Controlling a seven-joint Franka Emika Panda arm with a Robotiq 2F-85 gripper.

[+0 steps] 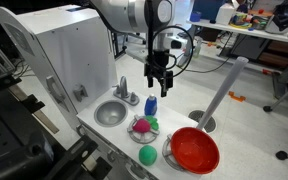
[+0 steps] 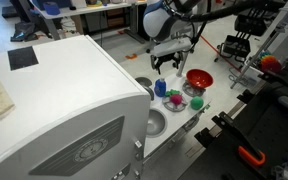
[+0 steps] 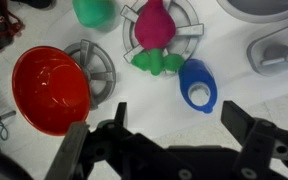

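My gripper hangs open above the counter, behind the blue bottle in exterior view 1. Nothing sits between its fingers in the wrist view, where the bottle shows just ahead of the fingers, its pale top facing the camera. Beside the bottle, a pink toy vegetable with a green leafy end lies on a stove burner. A red bowl rests on the right side, partly over another burner. The green round item is near the counter's front edge.
A round sink with a grey faucet lies left of the bottle. To the left stands a large white cabinet. A pale upright post rises behind the bowl.
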